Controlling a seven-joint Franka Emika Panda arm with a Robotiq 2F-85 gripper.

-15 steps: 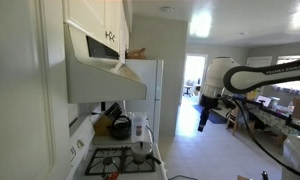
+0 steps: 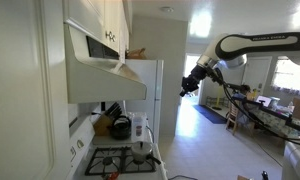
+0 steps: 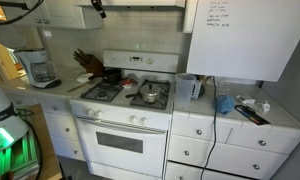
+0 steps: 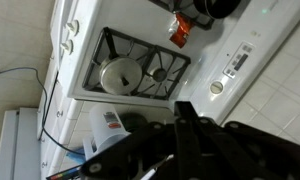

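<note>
My gripper is shut, with nothing visible between its fingers. It hangs high in open air in exterior view 1 (image 2: pixel 183 93), well above the counter height and touching nothing. In exterior view 2 the gripper (image 3: pixel 103 15) appears near the top left. A lidded metal pot (image 3: pixel 149 93) stands on the white stove (image 3: pixel 127 136); the wrist view looks down on that pot (image 4: pixel 121 76) and the burner grates from above, well apart from the gripper.
A clear pitcher (image 3: pixel 185 85) stands right of the stove, with a blue item (image 3: pixel 224 103) farther along the counter. A dark pan (image 3: pixel 112 75) sits at the back of the stove. Overhead juts the range hood (image 2: pixel 105 82). Open floor (image 2: pixel 195 150) lies below the arm.
The arm has lifted my gripper and carried it left in exterior view 1, with its forearm now raised higher. The pot and stove have stayed put.
</note>
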